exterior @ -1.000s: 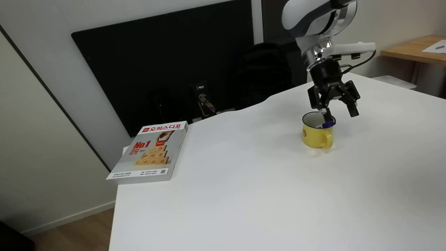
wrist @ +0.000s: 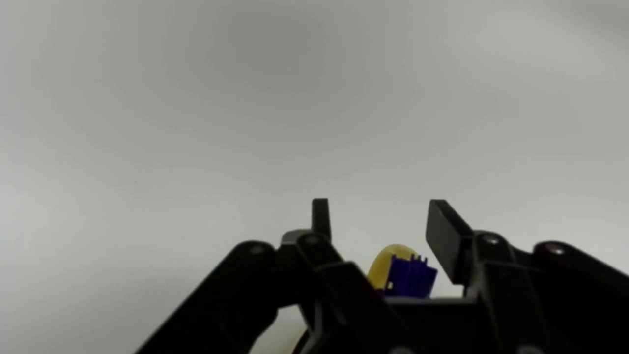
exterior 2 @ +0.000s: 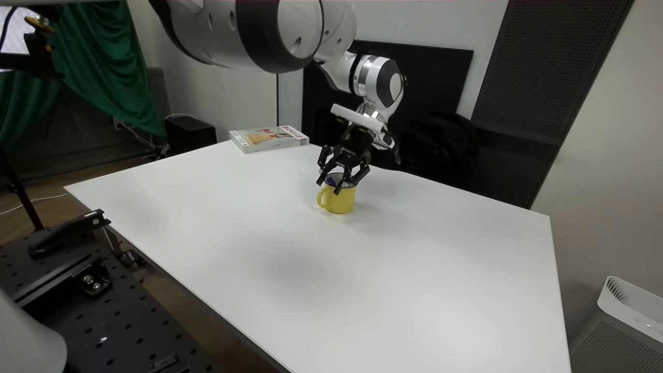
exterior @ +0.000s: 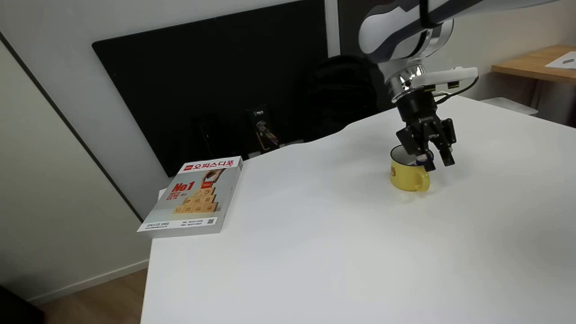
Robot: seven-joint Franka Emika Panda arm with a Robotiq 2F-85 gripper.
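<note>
A yellow enamel mug with a dark rim stands upright on the white table, its handle turned toward the camera in exterior view 1. Inside it is a purple-blue object with a bristled or toothed end, which the wrist view shows close in front of the mug's yellow handle. My gripper reaches down over the mug's rim on the handle side, its fingers apart. In the wrist view the gripper has a clear gap between its fingertips, the purple end lying lower between the fingers. Contact cannot be made out.
A thick catalogue lies at the table's far corner, well away from the mug. Around the mug the white table is bare. A black panel stands behind the table's back edge.
My gripper has come down and slightly left, toward the mug's rim. Its fingers have drawn closer together. The mug has stayed where it was.
</note>
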